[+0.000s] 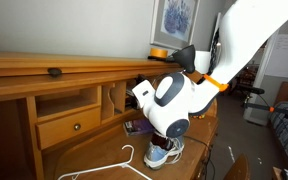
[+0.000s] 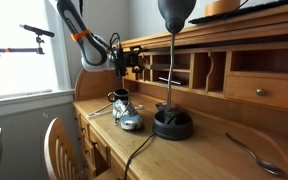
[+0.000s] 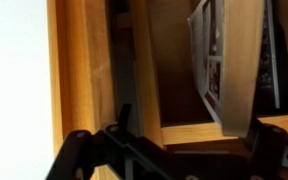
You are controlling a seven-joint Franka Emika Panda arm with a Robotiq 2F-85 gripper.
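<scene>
My gripper is open, its black fingers spread wide apart along the bottom of the wrist view. Nothing is gripped. Ahead of it are the desk's wooden cubbies, where an upright divider [image 3: 243,60] stands close to the right finger. Behind that divider, a flat item with dark pictures [image 3: 212,60] leans inside a compartment. In the second exterior view the gripper [image 2: 130,62] is raised at the hutch, above the desktop. Its fingertips are hard to make out in the first exterior view.
A single shoe and a white hanger [image 1: 97,168] lie on the desktop. A black lamp base [image 2: 172,124], a dark mug [image 2: 118,95] and a spoon [image 2: 256,157] also occupy it. A chair [image 2: 62,150] stands in front.
</scene>
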